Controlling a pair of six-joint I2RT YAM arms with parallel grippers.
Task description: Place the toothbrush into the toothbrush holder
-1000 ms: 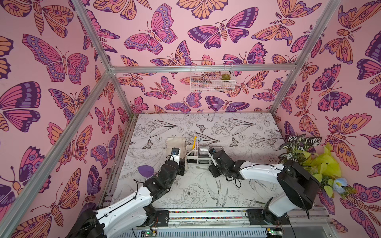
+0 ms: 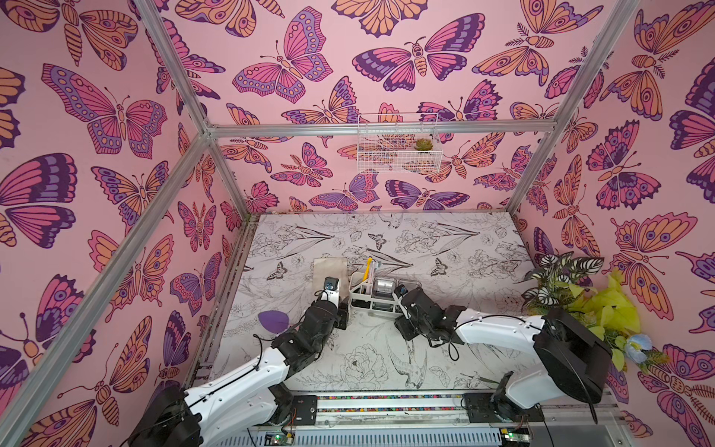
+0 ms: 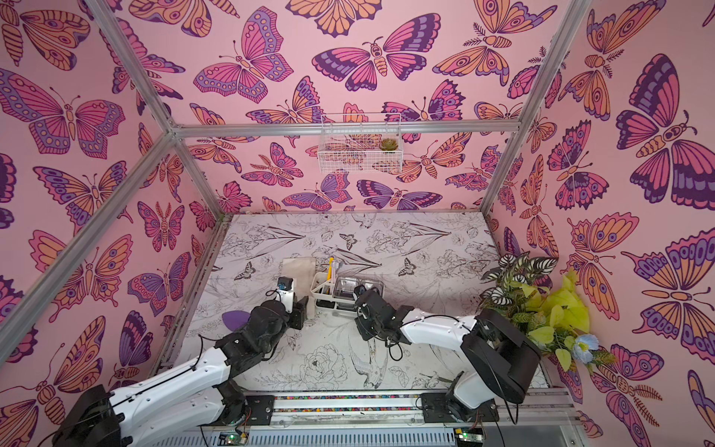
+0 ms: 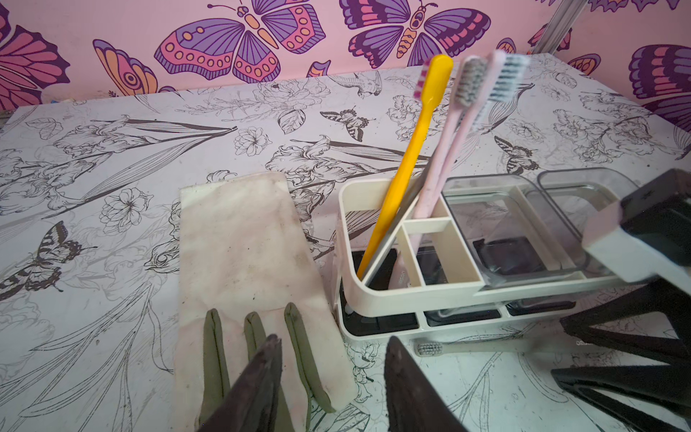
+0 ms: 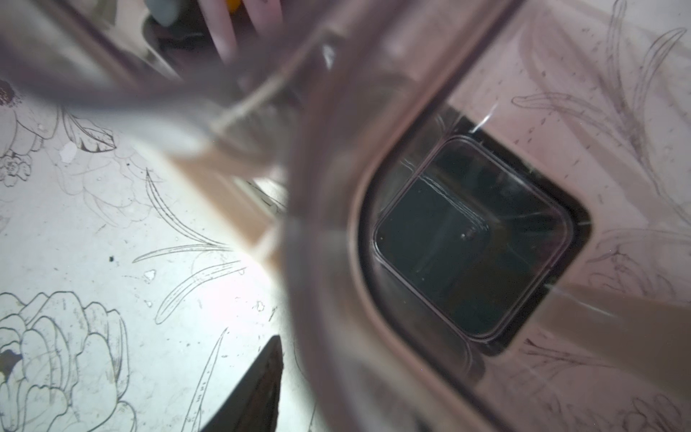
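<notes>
The cream toothbrush holder [image 4: 417,296] stands on the table, with a yellow toothbrush [image 4: 407,167], a pink toothbrush [image 4: 457,128] and another pale brush leaning in its left compartment. A pale toothbrush [image 4: 496,347] lies along the holder's front, its bristle end to the left. My right gripper is at the holder's front right; its fingers look apart around the loose brush's handle end, but what they grip is not clear. In the right wrist view, a clear cup [image 5: 475,237] hides most of the fingers. My left gripper is open and empty, left of the holder.
A beige cloth pouch [image 4: 241,244] with green straps lies beneath and ahead of my left gripper. A purple leaf-shaped piece [image 2: 273,322] lies left of the left arm. Plants [image 2: 610,305] crowd the right side; the table's back is clear.
My right arm has shifted slightly forward and right. The holder has turned a little, its right end now nearer the front, and the yellow brush has shifted. The left arm is nearly still.
</notes>
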